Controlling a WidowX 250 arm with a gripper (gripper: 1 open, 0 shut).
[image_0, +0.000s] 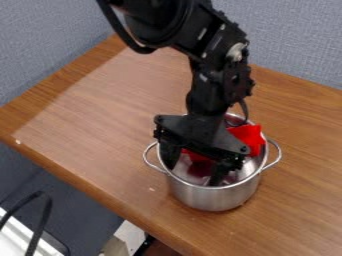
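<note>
A steel pot (211, 196) with two loop handles stands on the wooden table. My black gripper (201, 165) reaches down into it from above, its fingers open and partly hidden by the rim and the gripper body. A red object (246, 136) sits in the pot at the back right, behind the gripper; whether anything is between the fingers is hard to tell.
The wooden table (80, 120) is clear to the left and right. Its near left edge drops to a grey floor with a black cable and a white item at lower left.
</note>
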